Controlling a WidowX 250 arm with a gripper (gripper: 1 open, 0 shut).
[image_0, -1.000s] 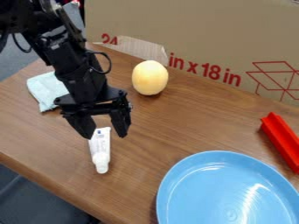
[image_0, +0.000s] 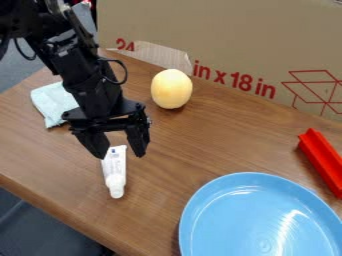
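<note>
My black gripper (image_0: 119, 149) is open, hanging over a white tube (image_0: 115, 178) that lies lengthwise on the wooden table, its cap toward the front edge. Its two fingers are spread at either side of the tube's far end; whether they touch it, I cannot tell.
A blue plate (image_0: 255, 222) is at the front right, a red block (image_0: 319, 162) at the right edge. A yellow egg-shaped object (image_0: 171, 89) and a pale cloth (image_0: 54, 103) lie behind. A cardboard box (image_0: 241, 35) closes off the back. The middle right is clear.
</note>
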